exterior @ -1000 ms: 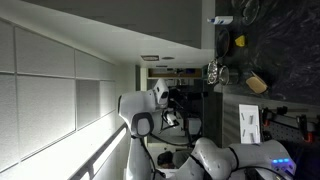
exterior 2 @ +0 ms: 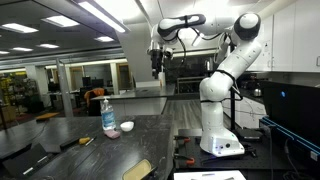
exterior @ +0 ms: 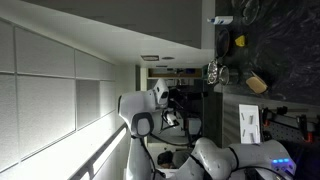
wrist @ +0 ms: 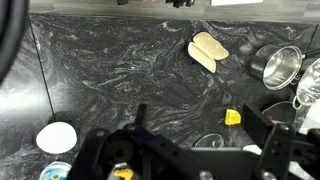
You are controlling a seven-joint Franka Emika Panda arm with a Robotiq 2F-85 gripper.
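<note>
High above the dark counter point(wrist: 110, 85), my gripper points down with its fingers wide apart and nothing between them. In exterior view 2 the gripper point(exterior 2: 157, 62) hangs well clear of everything on the counter. Below it in the wrist view lie a tan, flat two-part piece point(wrist: 208, 50), a small yellow object point(wrist: 232, 117) and a steel pot point(wrist: 275, 66) at the right. A white bowl point(wrist: 57, 137) sits at the left. Part of a round clear or metal item point(wrist: 210, 142) shows between the fingers' outlines, far below.
A clear bottle point(exterior 2: 108, 115) stands upright to the left of the white bowl point(exterior 2: 127, 126). Another yellow-orange item point(wrist: 122, 173) is cut off at the wrist view's bottom edge. A white sheet point(exterior: 249, 124) lies near the arm's base. The counter's middle is bare.
</note>
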